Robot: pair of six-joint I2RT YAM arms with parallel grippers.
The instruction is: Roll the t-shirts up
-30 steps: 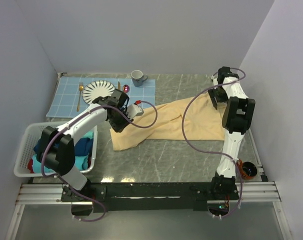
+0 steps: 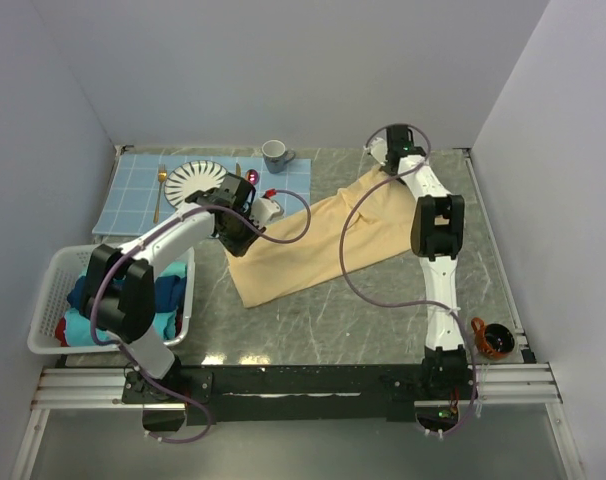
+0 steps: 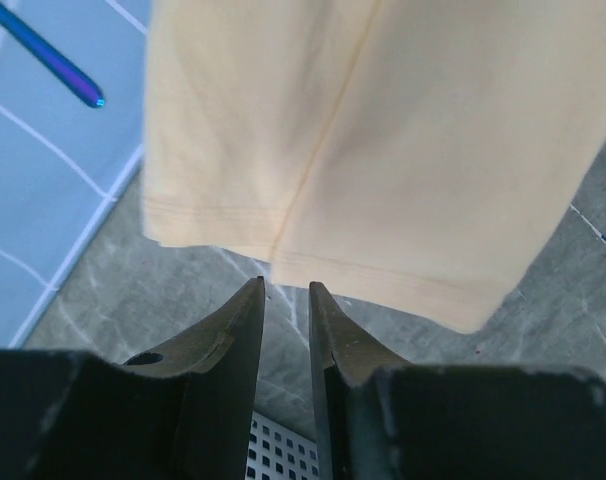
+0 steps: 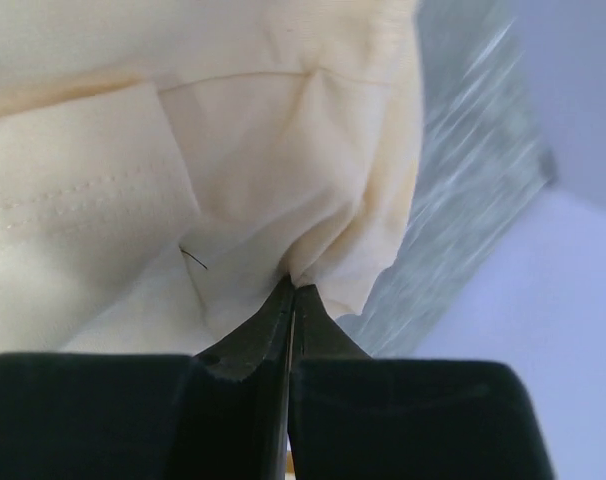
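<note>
A cream t shirt lies stretched across the table, flat at its left part and wrinkled toward the right. At its far right corner my right gripper is shut on a pinched fold of the cloth. My left gripper stands part open over the shirt's left edge, its fingertips just off the hem with no cloth between them. Seen from the left wrist, a crease runs up the shirt's middle from that hem. The right arm hides part of the shirt's right end in the top view.
A white basket of folded coloured cloths stands at the left. On the blue mat lie a striped plate and cutlery, with a grey mug by its edge. A brown cup sits front right. The front middle of the table is clear.
My right gripper has swung left and a little back along the far side, pulling the shirt's right corner with it. The left gripper has shifted only slightly.
</note>
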